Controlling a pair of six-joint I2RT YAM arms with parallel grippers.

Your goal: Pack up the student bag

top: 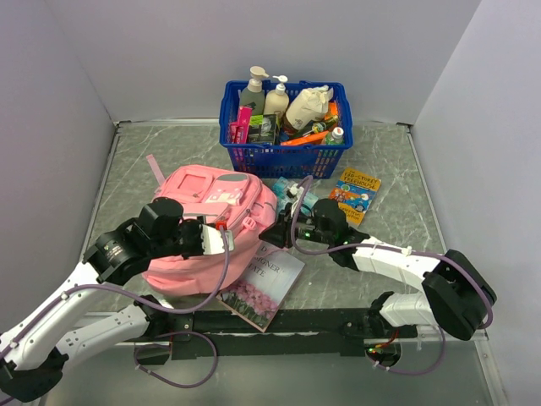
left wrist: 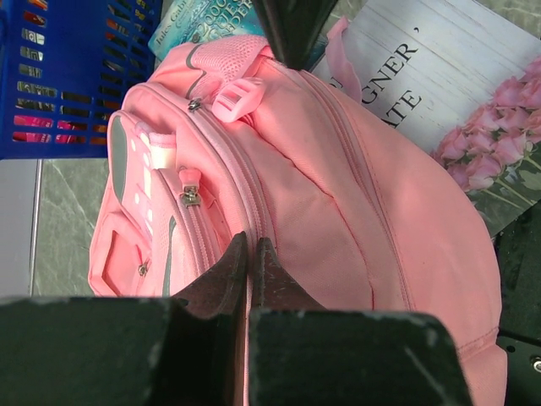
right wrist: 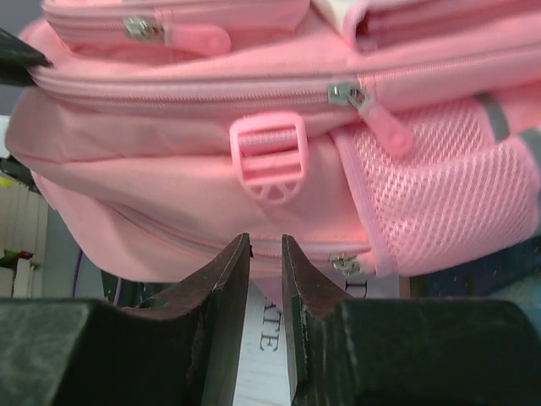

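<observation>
The pink backpack [top: 177,275] lies on the left of the counter. My left gripper is shut on its side by the zipper band. My right gripper hangs over the bag's right side, fingertips slightly apart, below a pink buckle [right wrist: 268,156] and near a lower zipper pull [right wrist: 345,263]; nothing clear shows between its fingers. A flower-covered book [top: 258,291] lies partly under the bag, a teal book [left wrist: 199,25] behind it.
A blue basket [top: 283,161] full of bottles and supplies stands at the back. A yellow book [top: 355,193] lies to the right, with some bare counter around it. Walls enclose three sides.
</observation>
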